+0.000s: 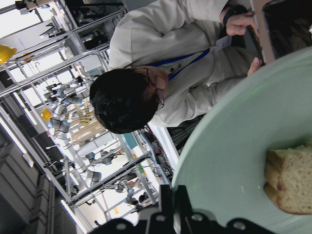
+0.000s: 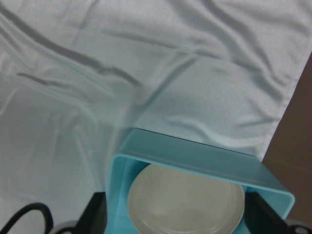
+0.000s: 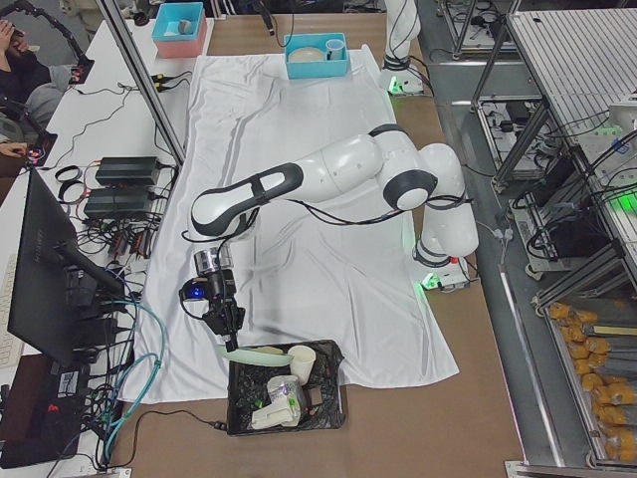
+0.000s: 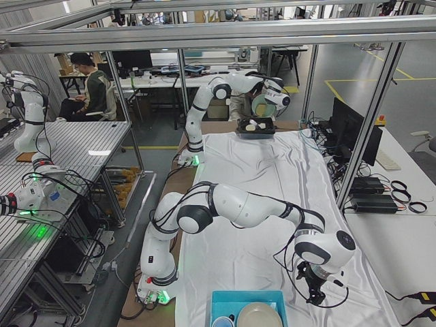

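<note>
A pale green plate (image 3: 257, 357) with a sandwich piece (image 1: 287, 178) on it is raised at the near edge of the black crate (image 3: 328, 413), my left gripper shut on its rim. The crate also holds a white cup (image 3: 301, 360) and bags. My right gripper is over the white cloth beside the blue bin (image 2: 195, 151), which holds a cream plate (image 2: 185, 200); its fingers appear apart at either side of the frame, with nothing seen between them.
A white cloth (image 3: 279, 149) covers most of the table and is clear. Monitors and cables line one side. A person (image 1: 126, 97) is beyond the left arm.
</note>
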